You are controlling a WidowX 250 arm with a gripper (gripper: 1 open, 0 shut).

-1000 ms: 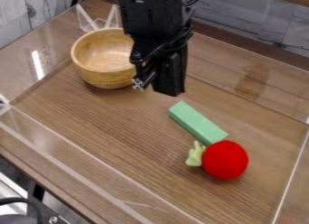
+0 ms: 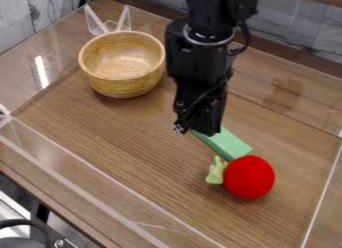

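Note:
The black gripper (image 2: pixel 198 126) hangs over the middle of the wooden table (image 2: pixel 100 172), shut, with nothing visible between its fingers. It is just above and left of a green block (image 2: pixel 225 144). A round red object (image 2: pixel 250 178) with a pale green top lies in front of the block, toward the lower right. A tan bowl (image 2: pixel 123 77) sits at the back left, left of the gripper.
A wooden edge runs along the back right. Black cable or hardware shows at the bottom left corner. The left front and right of the table are clear.
The gripper has come down and a little forward, nearer the green block. The block, red object and bowl have not moved.

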